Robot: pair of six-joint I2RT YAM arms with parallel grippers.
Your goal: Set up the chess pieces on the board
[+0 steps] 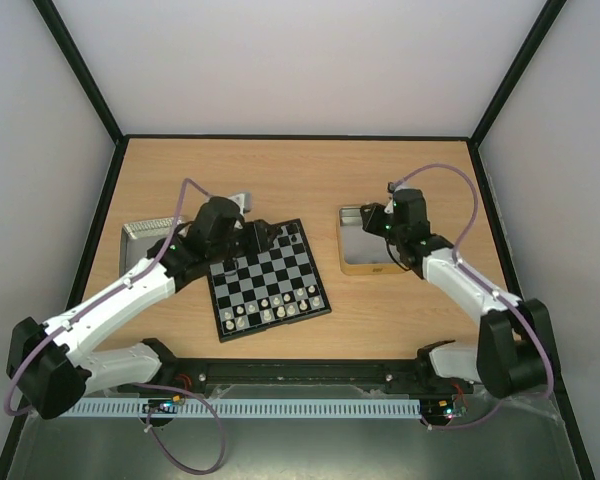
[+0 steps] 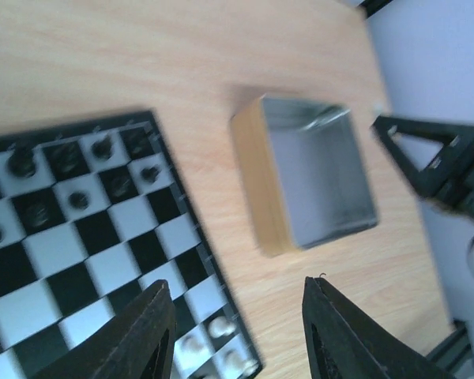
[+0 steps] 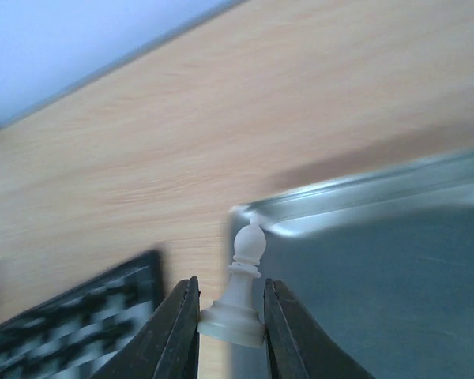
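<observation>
The chess board point(image 1: 270, 285) holds white pieces along its near rows and dark pieces at the far side, seen also in the left wrist view. My right gripper holds a white chess piece point(image 3: 245, 260) between its fingertips, above the wooden box point(image 1: 375, 266) with a grey interior. My left gripper is over the board, fingers apart with nothing visible between them.
A grey tray point(image 1: 140, 240) sits at the left, partly behind my left arm. Bare wooden table point(image 1: 320, 175) lies behind the board and box.
</observation>
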